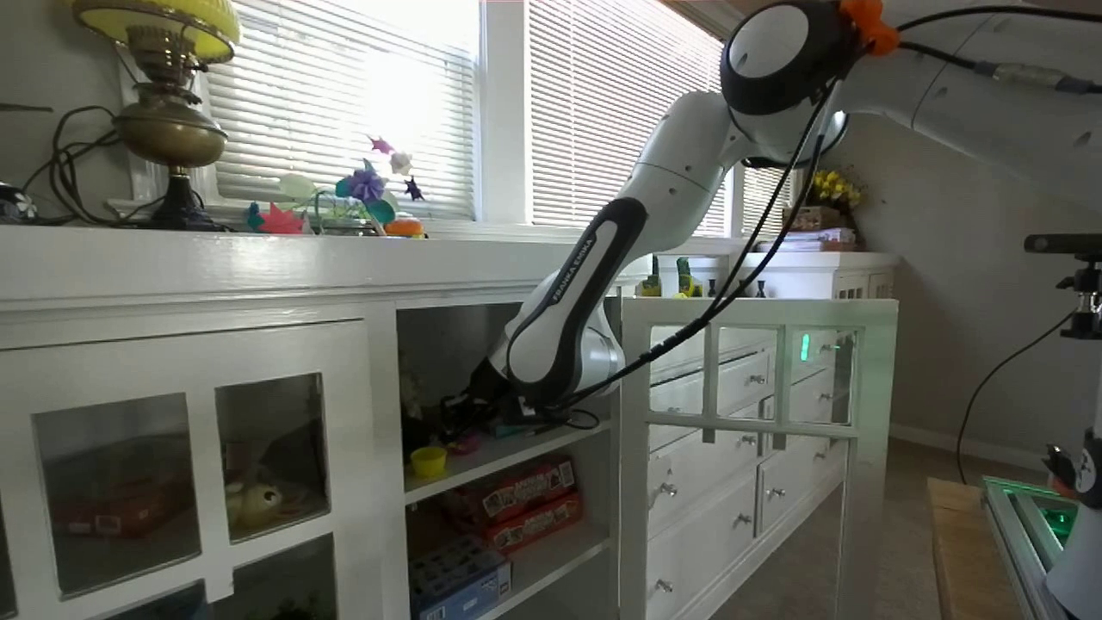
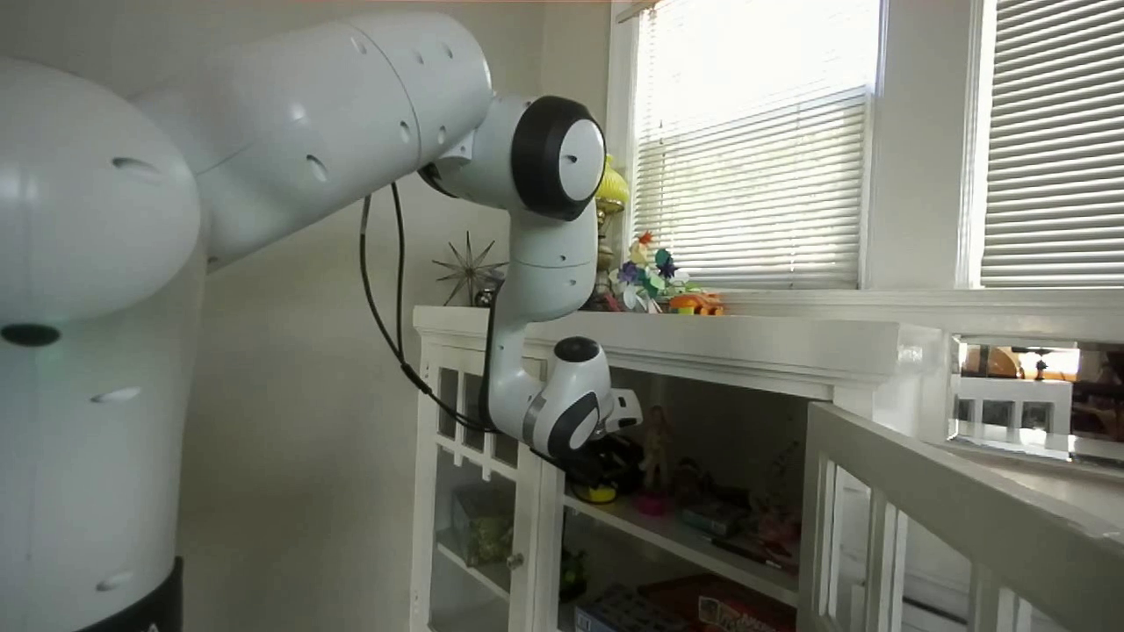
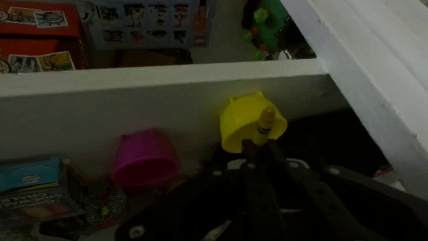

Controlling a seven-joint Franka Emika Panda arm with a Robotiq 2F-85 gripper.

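Observation:
Between the fingertips of my gripper a yellow crayon (image 3: 265, 124) is pinched, its tip pointing away from the fingers. Directly behind the crayon in the wrist view is a yellow cup (image 3: 238, 120), standing upright with its opening toward the gripper. Left of it is a pink cup (image 3: 146, 158). In exterior view 1 the yellow cup (image 1: 428, 461) sits at the shelf's front left, just below the dark gripper (image 1: 460, 413), which reaches into the open cabinet. The crayon is not discernible in either exterior view.
The cabinet's upright post (image 3: 373, 92) stands close on the wrist view's right. A chalk box (image 3: 36, 192) lies on the same shelf. Red boxes (image 1: 522, 486) and a blue box (image 1: 460, 579) fill the shelf below. The glazed door (image 1: 873, 444) stands open at the right.

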